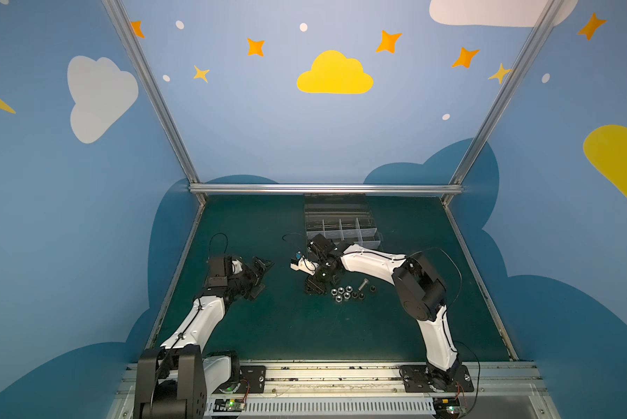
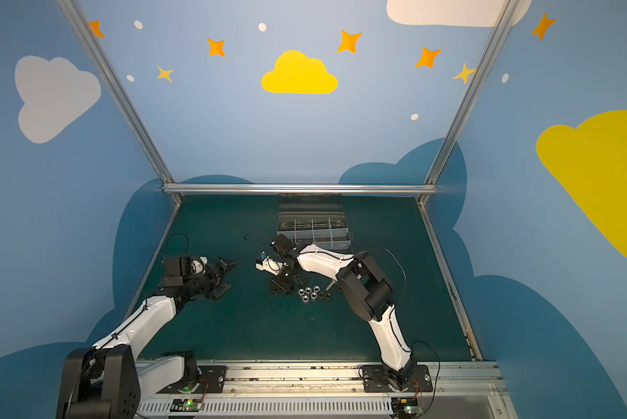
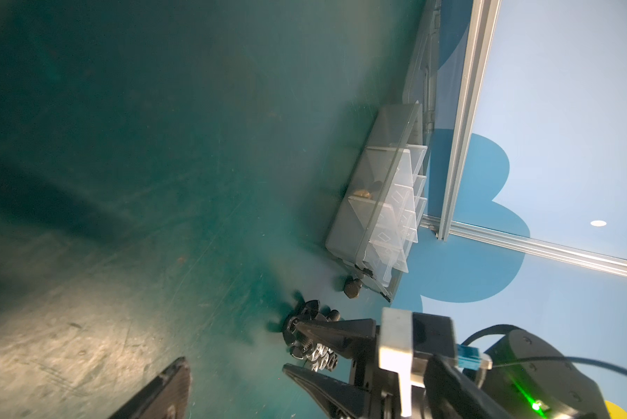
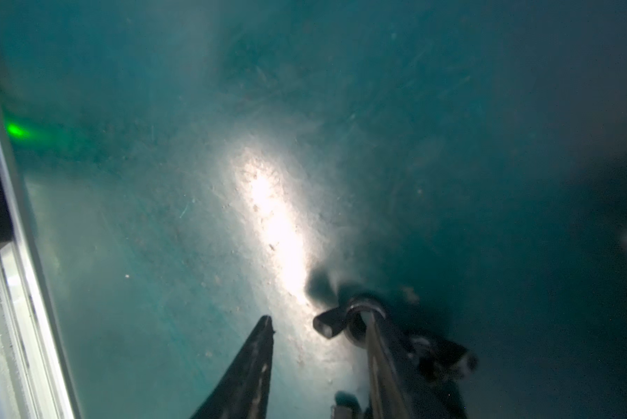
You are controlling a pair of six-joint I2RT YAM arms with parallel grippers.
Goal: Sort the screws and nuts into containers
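My right gripper stands open, low over the mat, with dark hardware at its right finger, too shadowed to identify exactly. In the top views a group of silver nuts and dark ones lies just right of that gripper, with a silver screw beside them. The clear divided container sits behind. My left gripper hovers at the left, fingers apart with nothing seen between them.
A clear lid extends behind the container. The green mat is clear at the front and back left. An aluminium rail runs along the front edge.
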